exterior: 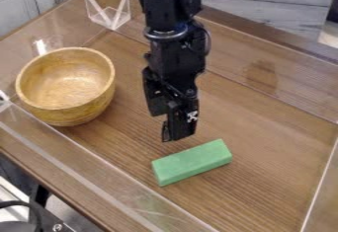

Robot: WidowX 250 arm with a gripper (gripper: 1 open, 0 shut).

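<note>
My black gripper (172, 117) hangs upright over the middle of the wooden table, open, a short way behind a flat green block (192, 163) that lies at the front. Nothing shows between its fingers. A yellow bowl (66, 63) sits on the left, apart from the gripper.
A clear plastic object (109, 9) stands at the back left. A pale wall bounds the table at the back. The table's right half (258, 98) is bare. A dark cable (27, 208) lies at the front left corner.
</note>
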